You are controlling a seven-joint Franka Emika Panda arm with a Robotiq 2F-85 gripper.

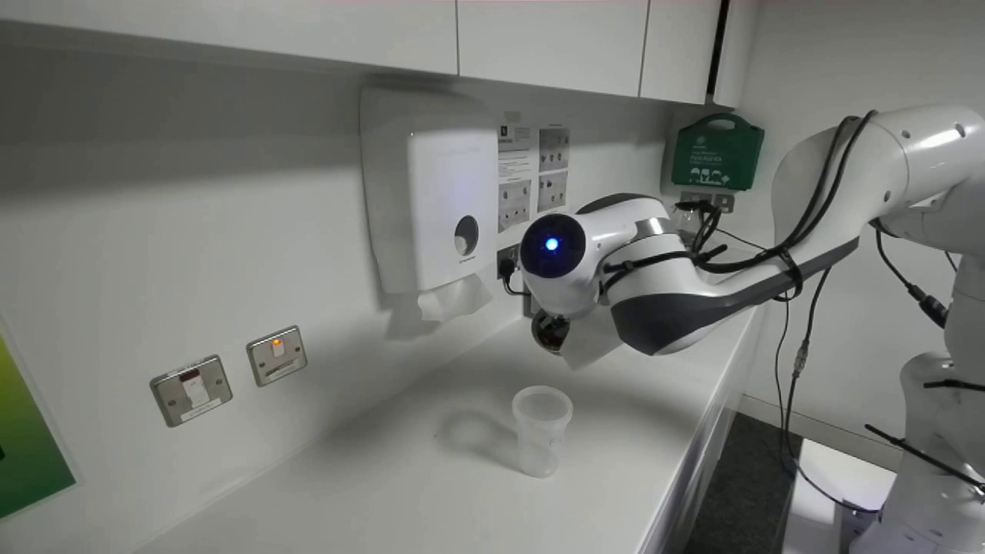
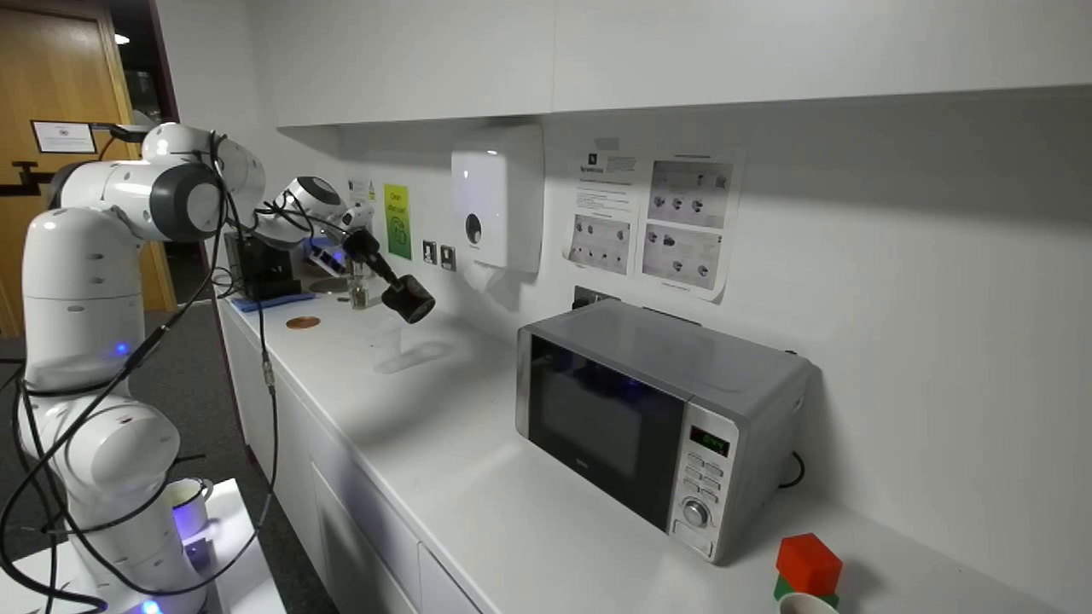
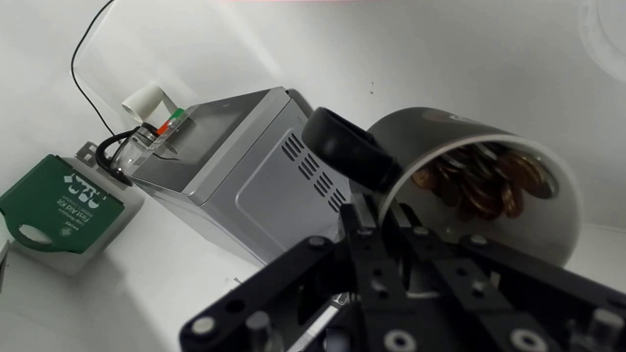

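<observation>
A dark mug with a pale interior hangs tilted above the counter. My gripper is shut on its wall near the handle. Several copper-coloured coins lie inside the mug in the wrist view. In exterior view 2 the mug is held at the end of the gripper, clear of the surface. A translucent plastic cup stands upright on the counter, lower than the mug and apart from it. Arm parts cover most of the gripper in exterior view 1.
A grey microwave occupies the counter, with red and green blocks beyond it. The towel dispenser is on the wall and cupboards overhang. Bare counter surrounds the plastic cup.
</observation>
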